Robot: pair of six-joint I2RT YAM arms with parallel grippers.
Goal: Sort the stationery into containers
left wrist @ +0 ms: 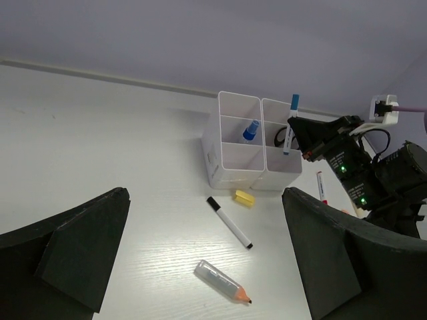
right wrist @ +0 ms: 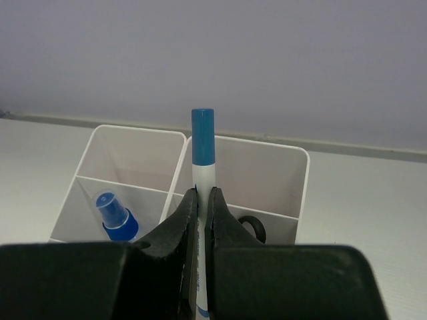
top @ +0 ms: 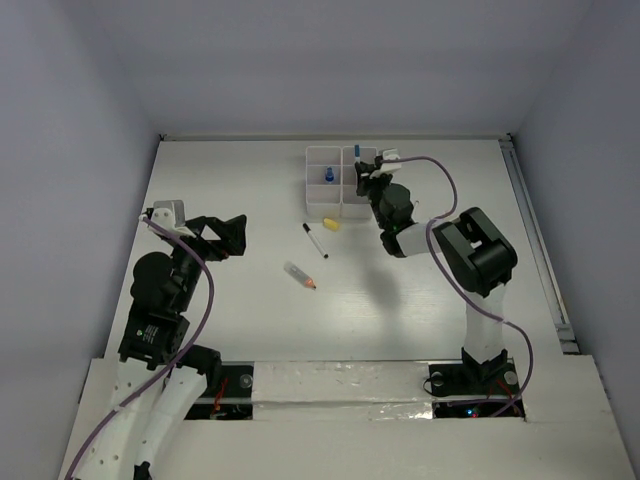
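Note:
My right gripper point(top: 362, 170) is shut on an upright white marker with a blue cap point(right wrist: 203, 137), held over the right column of the white divided container point(left wrist: 233, 175). A blue-capped bottle point(right wrist: 115, 217) stands in a left compartment, and a black object point(right wrist: 259, 228) sits in a right one. In front of the container lie a yellow block point(left wrist: 243, 199), a black-capped marker point(left wrist: 229, 222) and a clear tube with an orange tip point(left wrist: 220, 283). My left gripper stands open at the left, nothing between its fingers.
A red-and-white pen point(left wrist: 321, 187) lies right of the container, partly near the right arm. The table point(top: 220, 300) is clear around the middle left and front. Walls border the back and both sides.

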